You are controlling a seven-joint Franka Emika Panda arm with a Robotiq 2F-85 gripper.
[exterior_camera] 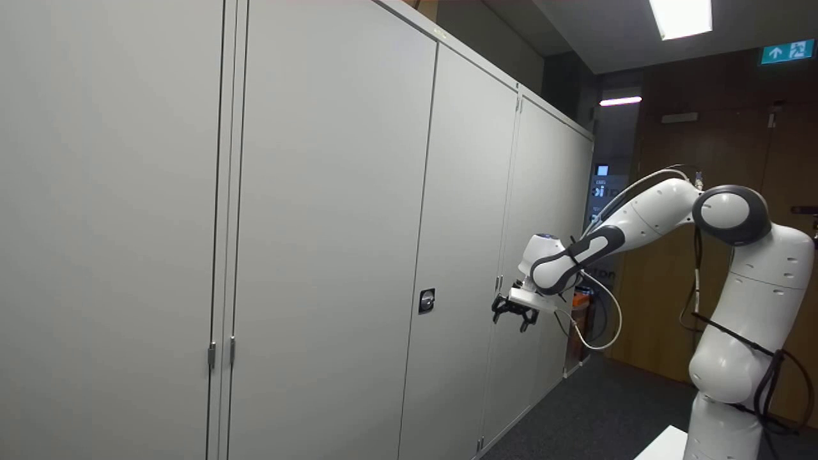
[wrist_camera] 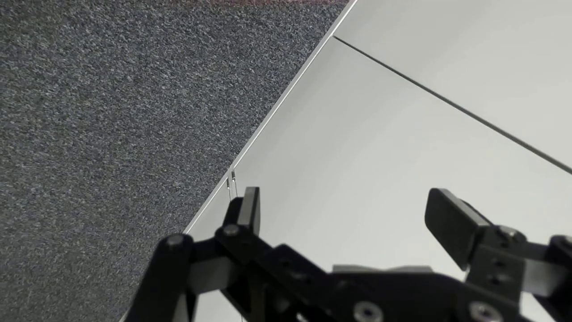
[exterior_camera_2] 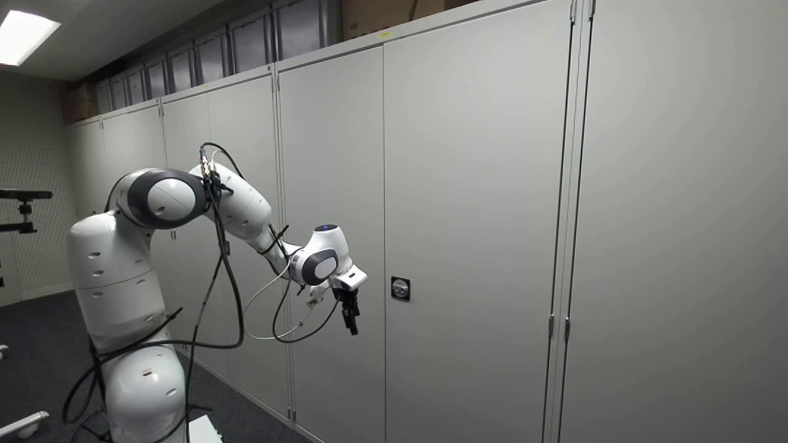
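My gripper stands open, its two black fingers (wrist_camera: 453,228) wide apart with nothing between them. In exterior view 1 the gripper (exterior_camera: 512,314) hangs in the air, pointing downward, right of the round lock handle (exterior_camera: 427,300) on the grey cabinet door. From exterior view 2 the gripper (exterior_camera_2: 350,314) appears left of the same handle (exterior_camera_2: 400,288) and slightly lower, apart from it. The cabinet doors (exterior_camera_2: 473,184) are all shut. The wrist view shows cabinet door panels (wrist_camera: 407,161) and floor, but the handle is out of that view.
Tall grey cabinets form a wall along one side, with hinges (exterior_camera: 232,350) at the door seams. Dark carpet (wrist_camera: 118,118) lies clear below. A white base plate (exterior_camera: 665,444) sits by the arm's foot. Loose cables (exterior_camera_2: 240,310) loop around the arm.
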